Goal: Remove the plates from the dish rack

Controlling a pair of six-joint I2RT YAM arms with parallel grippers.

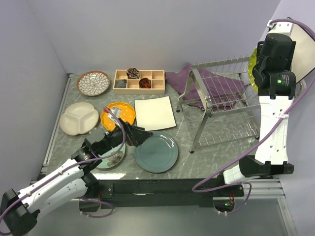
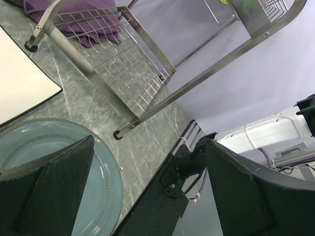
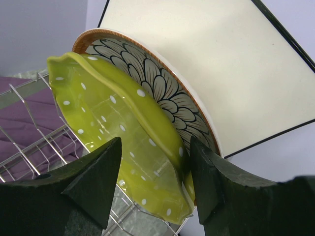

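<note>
In the right wrist view, a yellow-green plate with white dots [image 3: 98, 118] stands on edge in the metal dish rack [image 3: 32, 118]. Against its back leans a plate with a petal pattern and brown rim [image 3: 147, 69], and a white square plate [image 3: 211, 54] is behind both. My right gripper is part open, one finger on each side of the green plate's near rim; the right finger looks close to the rim, contact unclear. Over the table, my left gripper [image 1: 142, 138] hangs open and empty beside a grey-blue plate [image 1: 156, 152].
Laid out at left are a patterned plate [image 1: 93, 83], a divided plate [image 1: 79, 118], an orange plate [image 1: 127, 113] and a white square plate [image 1: 155, 113]. A wooden box [image 1: 140, 91] stands behind them. Purple cloth [image 1: 221, 91] lies under the rack [image 1: 231, 112].
</note>
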